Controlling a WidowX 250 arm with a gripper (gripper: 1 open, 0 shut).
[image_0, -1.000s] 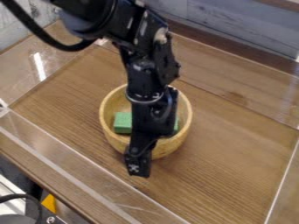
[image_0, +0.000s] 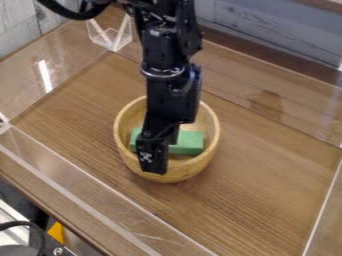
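My black gripper (image_0: 167, 140) is lowered over a round yellow bowl (image_0: 203, 168), its fingers open and the near fingertip covering part of the front rim. A green block (image_0: 186, 143) lies in the bowl between and behind the fingers; whether they touch it is unclear. The arm hides the back of the bowl.
The wooden tabletop (image_0: 267, 190) is clear to the right and left of the bowl. A clear plastic object (image_0: 110, 30) stands at the back left, by the wall. Dark cables and a small yellow item are at the lower left, off the table's edge.
The gripper has moved back and slightly up from the bowl's front rim to over its inside. The green block now shows more to the right of the near finger.
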